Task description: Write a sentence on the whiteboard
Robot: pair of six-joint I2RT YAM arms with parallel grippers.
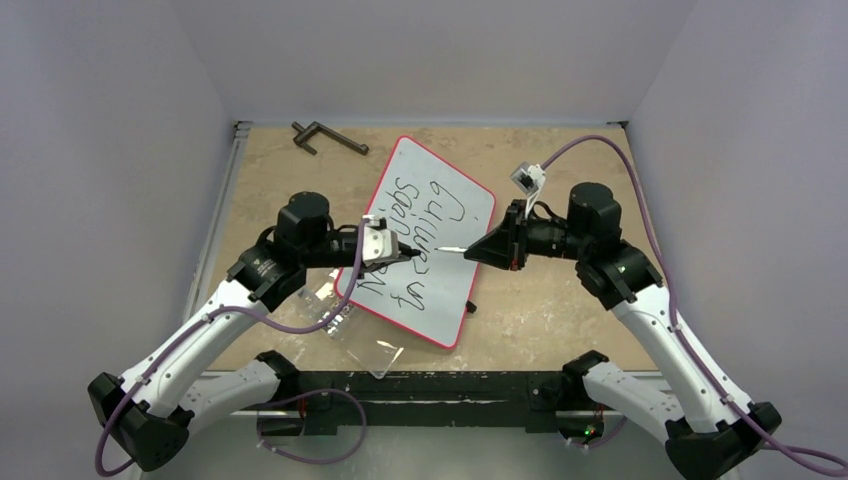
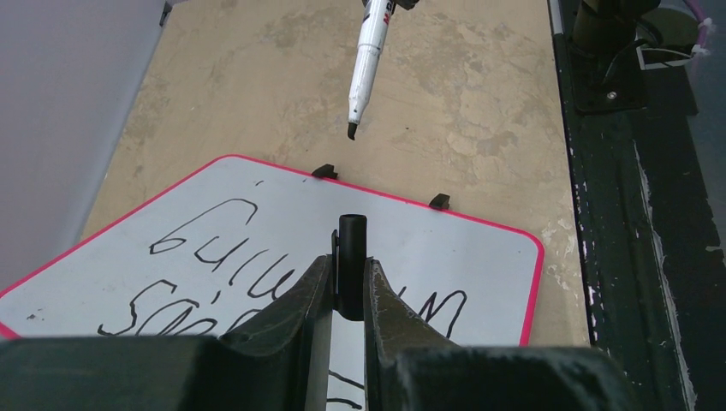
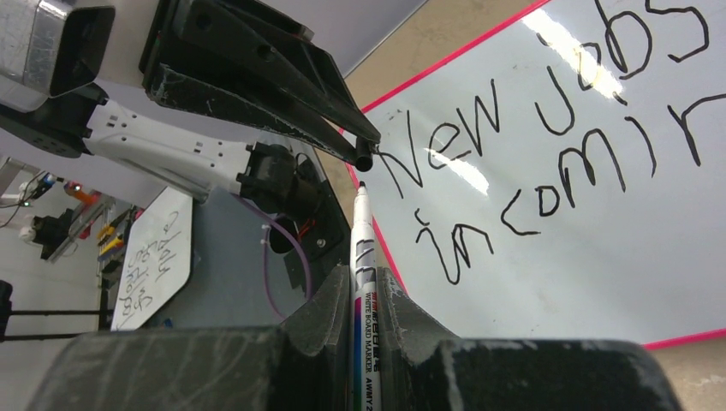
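The whiteboard (image 1: 450, 310) lies tilted on the table, covered with several lines of black handwriting. A white marker (image 3: 364, 257) is clasped by my right gripper (image 1: 470, 253), its dark tip uncapped and pointing at the left gripper. In my left gripper (image 1: 416, 254) a small black cap (image 2: 352, 244) stands between the fingertips, held off the board. Seen from the right wrist, the cap (image 3: 365, 156) is just beyond the marker's tip, with a small gap between them. Both grippers are over the board, facing each other.
Black clips (image 2: 439, 201) sit along the board's edge. A dark bent bracket (image 1: 330, 136) lies at the back left. Clear plastic packaging (image 1: 375, 352) rests by the board's front left. Right of the board the table (image 1: 560, 310) is bare.
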